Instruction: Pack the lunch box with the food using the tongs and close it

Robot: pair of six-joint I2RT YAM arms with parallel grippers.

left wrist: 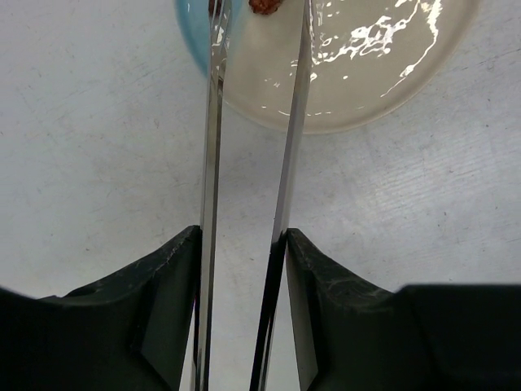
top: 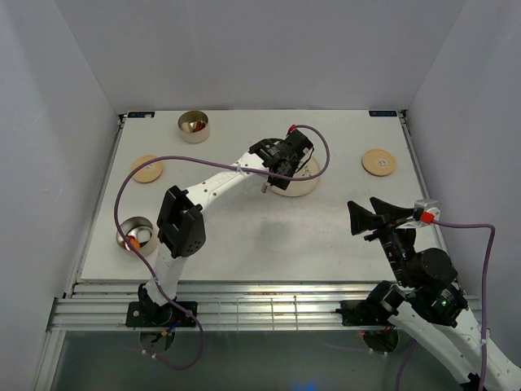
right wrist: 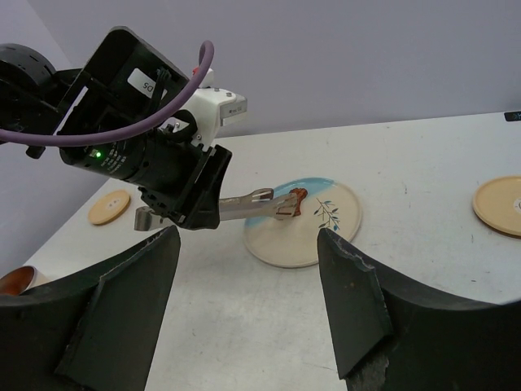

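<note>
My left gripper is shut on metal tongs (left wrist: pixel 213 163), one tong arm against each finger. The tongs reach over a round cream-and-blue plate (right wrist: pixel 285 252) with a painted sprig. Beside the tong tips lies a brown piece of meat (right wrist: pixel 299 195); I cannot tell whether they grip it. The left wrist view shows the meat (left wrist: pixel 264 6) between the tong arms, cut off by the top edge. From above, my left arm hides the meat and part of the plate (top: pixel 299 189). My right gripper (top: pixel 373 215) stands open and empty at the right front, away from the plate.
A pot (top: pixel 205 136) with food in it stands at the back left. Another pot (top: pixel 149 222) holding something orange and white is at the left front. Round wooden discs lie left (top: pixel 147 173) and right (top: pixel 378 168). The front middle of the table is clear.
</note>
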